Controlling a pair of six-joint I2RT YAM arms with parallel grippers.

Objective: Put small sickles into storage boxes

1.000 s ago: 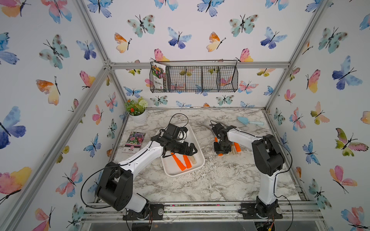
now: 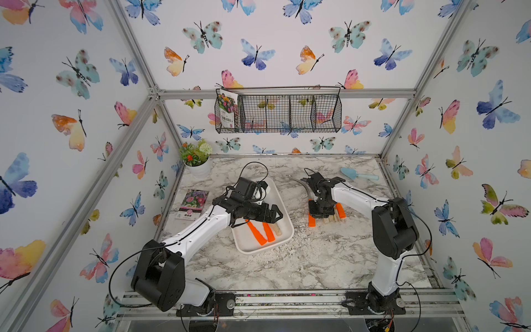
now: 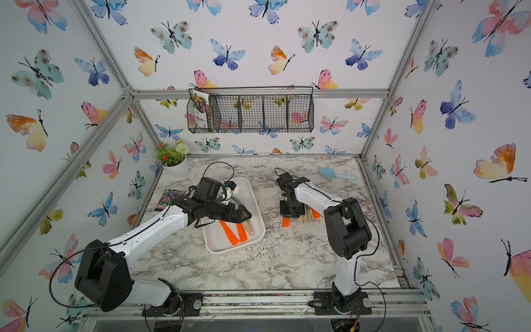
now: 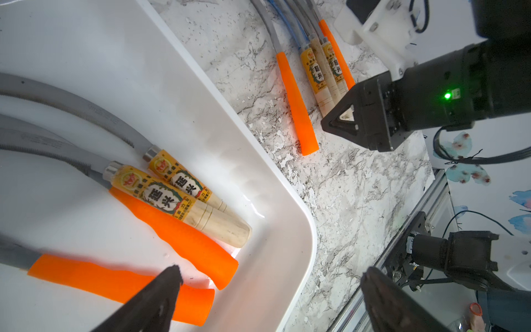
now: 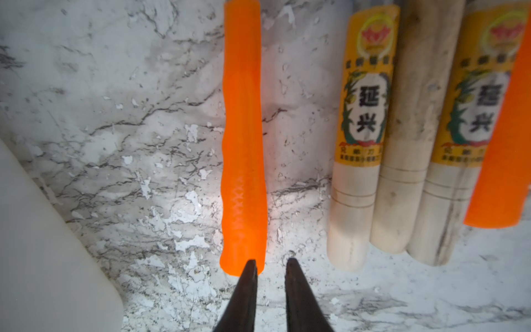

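Several sickles with grey blades and orange or wooden handles lie in the white tray (image 2: 283, 236). My left gripper is open above the tray's right end. On the table to its right lie more sickles: an orange handle (image 5: 242, 166) apart on the left, labelled wooden handles (image 5: 362, 132) grouped with another orange handle (image 5: 500, 166). In the right wrist view my right gripper has its fingertips close together at the near end of the lone orange handle; I cannot see what, if anything, is between them.
A potted plant (image 2: 194, 160) stands back left, a seed packet (image 2: 193, 202) left of the tray. A blue trowel (image 2: 359, 174) lies back right. A wire basket (image 2: 276, 113) hangs on the back wall. The front table is clear.
My right arm has shifted slightly rightward and toward the front, exposing more of the lone orange handle. The left arm's base joint has moved slightly; its gripper stays over the tray.
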